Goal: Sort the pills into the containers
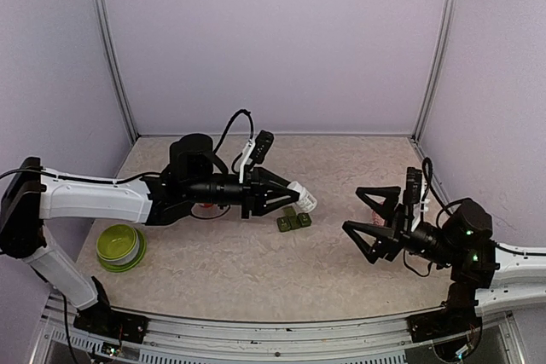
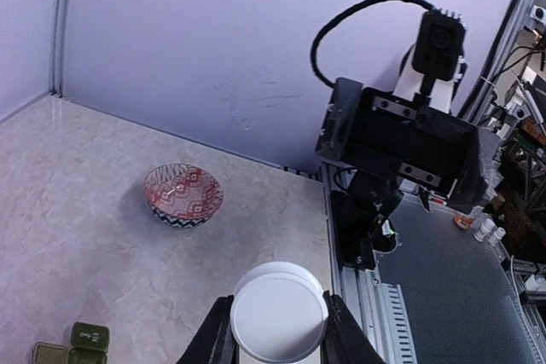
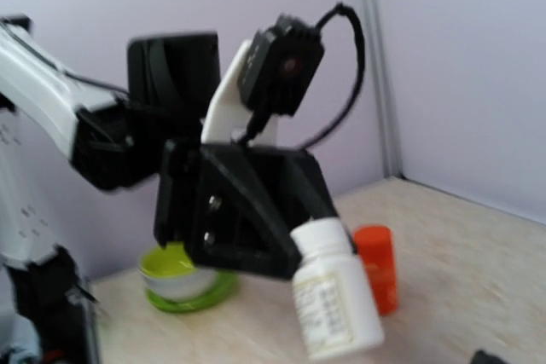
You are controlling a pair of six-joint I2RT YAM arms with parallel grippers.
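Note:
A white pill bottle [image 1: 302,197] is gripped in my left gripper [image 1: 287,199], tilted and lifted above the table. Its white cap faces the left wrist camera, between the fingers; its printed label [image 3: 322,313] shows in the right wrist view. Across from it my right gripper [image 1: 362,217] is open and empty, pointing left, clear of the bottle. Small green containers [image 1: 294,219] rest on the table under and in front of the bottle. No loose pills are visible.
A red-patterned bowl [image 2: 182,194] sits behind my right gripper. The orange-red cup [image 3: 376,268] is mostly hidden by my left arm from above. Stacked green and white bowls [image 1: 120,246] stand at the front left. The front middle table is clear.

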